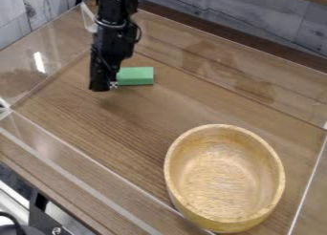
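My gripper [102, 80] is lowered to the wooden table at the upper left, at the left side of a green rectangular block [136, 75]. Its fingers look close together, and I see nothing clearly between them; the arm hides part of the block's left end.
A large tan round bowl [225, 177] sits at the lower right. The middle and right of the table [153, 134] are otherwise bare wood. Dark space and cables show beyond the table's edge at the lower left.
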